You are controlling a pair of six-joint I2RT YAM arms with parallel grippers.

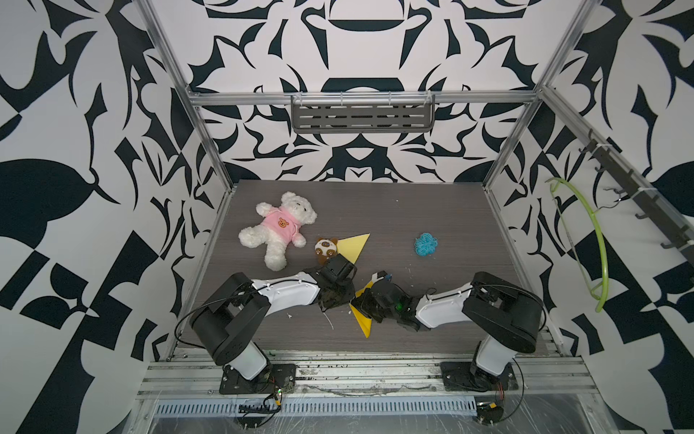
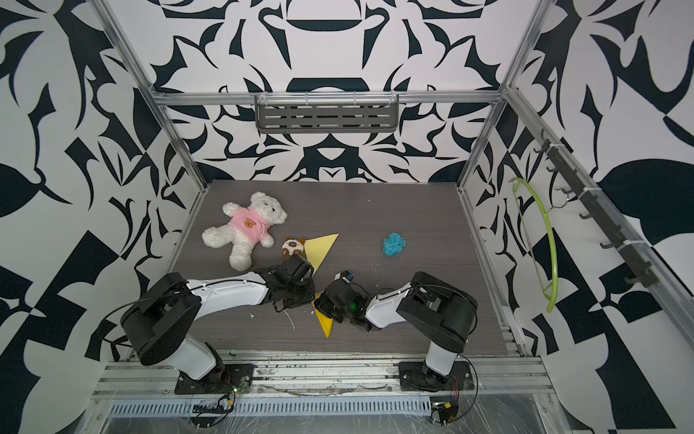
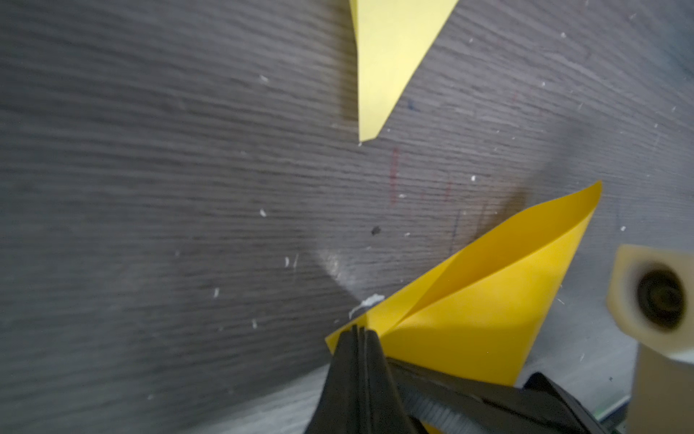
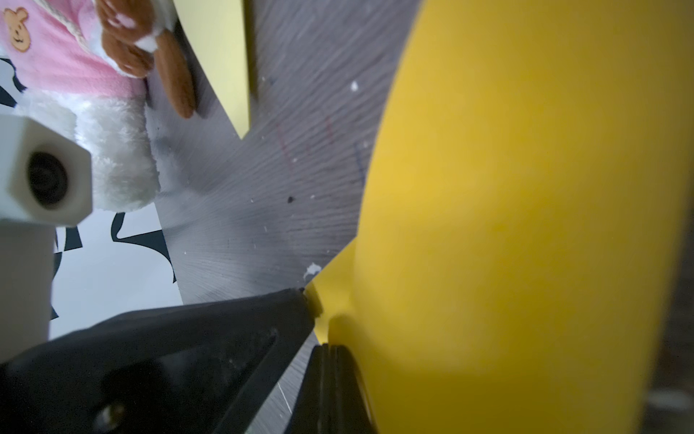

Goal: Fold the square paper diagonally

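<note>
A bright yellow paper lies folded into a triangle at the front middle, partly hidden by the grippers; its fold bows up loosely in the left wrist view. Both grippers meet at its left corner. My left gripper is shut, its tips at that corner. My right gripper is shut, low against the same paper, whose raised layer fills the right of the right wrist view. Whether either holds paper between its fingers is hard to tell.
A paler yellow folded paper lies behind, beside a small brown-and-white plush. A white bear in pink lies back left, a blue spiky ball to the right. The back right of the table is clear.
</note>
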